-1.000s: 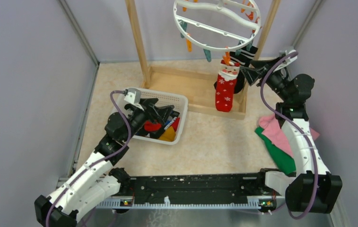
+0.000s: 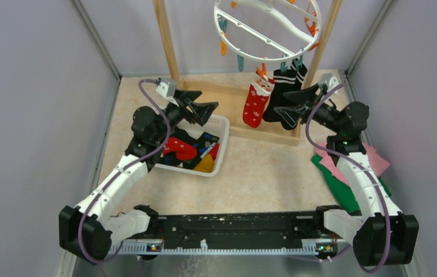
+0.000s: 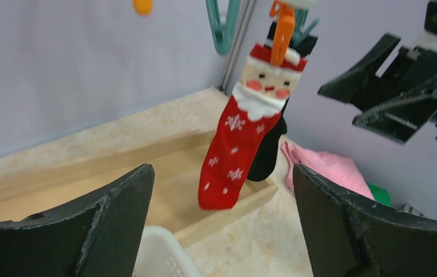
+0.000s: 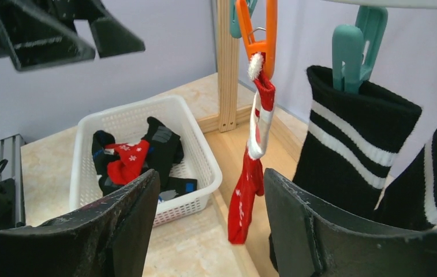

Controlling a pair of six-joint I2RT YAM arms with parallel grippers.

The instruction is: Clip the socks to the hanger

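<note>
From the round white hanger (image 2: 234, 47) hangs a red Santa sock (image 2: 256, 108), its cuff held by an orange clip (image 3: 283, 34). Black socks with white stripes (image 4: 343, 138) hang beside it from teal clips (image 4: 357, 52). My left gripper (image 2: 207, 104) is open and empty, above the back of the white basket (image 2: 223, 130). Open and empty too, my right gripper (image 2: 282, 104) is close to the black socks in the top view; whether it touches them I cannot tell. Inside the basket lie several more socks, among them a red one (image 4: 128, 161).
Wooden posts (image 2: 167, 40) rise on both sides of the hanger from a wooden base (image 2: 233, 130). Pink cloth (image 2: 377, 161) and green cloth (image 2: 340, 184) lie at the right. The table's front middle is clear.
The hanging Santa sock swung left and now hangs left of its earlier position. My left gripper moved up and away from the basket's middle. The right gripper shifted left toward the black socks.
</note>
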